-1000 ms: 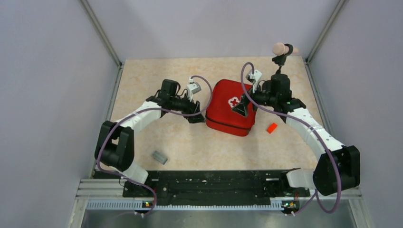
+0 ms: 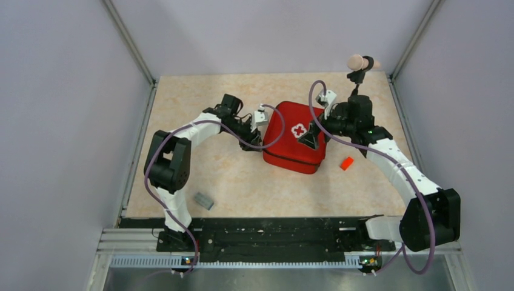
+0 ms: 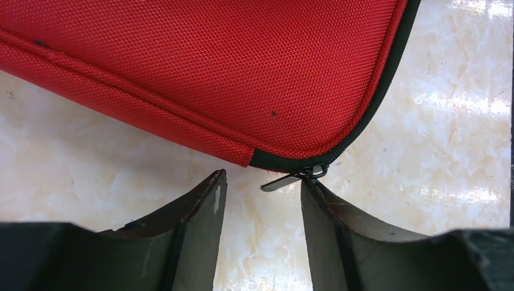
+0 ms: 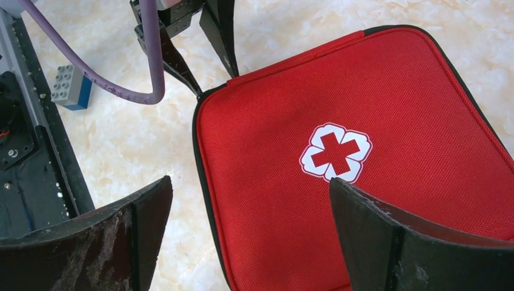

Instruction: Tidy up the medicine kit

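Observation:
A red zippered medicine kit (image 2: 285, 148) with a red cross on a white emblem lies closed on the marble-look table. At its left front corner, my left gripper (image 2: 253, 145) is part open; in the left wrist view, its fingertips (image 3: 219, 179) stand either side of the black zipper pull (image 3: 280, 182), the right one by the slider at the kit's corner. My right gripper (image 2: 313, 134) is open over the kit's top, with the white cross (image 4: 336, 151) between and beyond its fingers in the right wrist view.
A grey-and-blue block (image 2: 203, 200) lies at the front left, a red block (image 2: 347, 163) right of the kit. A pinkish object (image 2: 357, 62) on a dark mount stands at the back right. The table's left half is mostly clear.
My left arm has swung right and turned, bringing its gripper in against the kit's left front corner. The right arm and kit look almost unchanged.

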